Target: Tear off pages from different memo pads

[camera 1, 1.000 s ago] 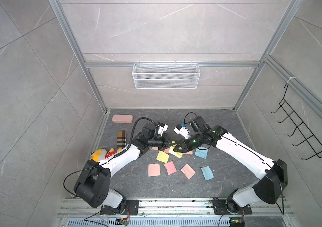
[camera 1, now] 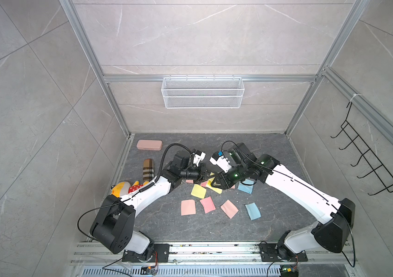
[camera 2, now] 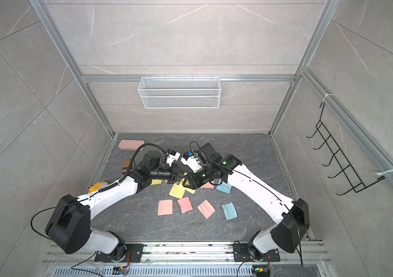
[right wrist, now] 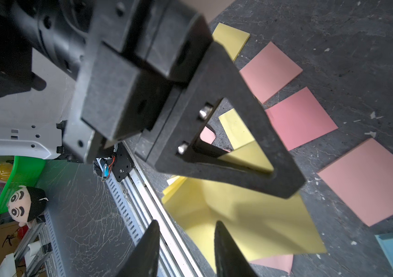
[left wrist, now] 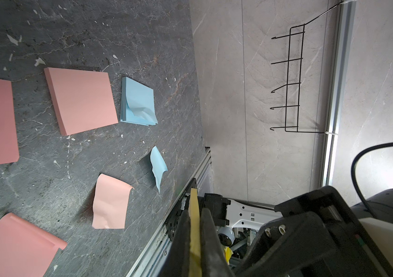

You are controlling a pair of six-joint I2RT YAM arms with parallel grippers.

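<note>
A thin yellow memo pad (right wrist: 261, 221) hangs above the table between my two grippers; its left corner shows layered edges in the right wrist view. My left gripper is shut on it, the pad showing edge-on between the fingers. My right gripper is open, both fingertips close to the pad's lower left part; whether they touch it cannot be told. On the table are pink pads (left wrist: 83, 101) and a blue pad (left wrist: 138, 101) whose top page curls. Loose pages lie in front: yellow (camera 1: 198, 191), pink (camera 1: 229, 208) and blue (camera 1: 253, 211).
A pink case (camera 1: 149, 145), a striped brown object (camera 1: 148, 170) and a colourful toy (camera 1: 121, 188) are at the left side. The white wire basket (camera 1: 202, 92) hangs on the back wall, and a black hook rack (camera 1: 367, 152) on the right wall. Table beyond the arms is clear except at the left.
The right arm has shifted slightly, its gripper moving a little left near the yellow pad, which now looks fuller yellow from above. My left arm and the loose pages have stayed still.
</note>
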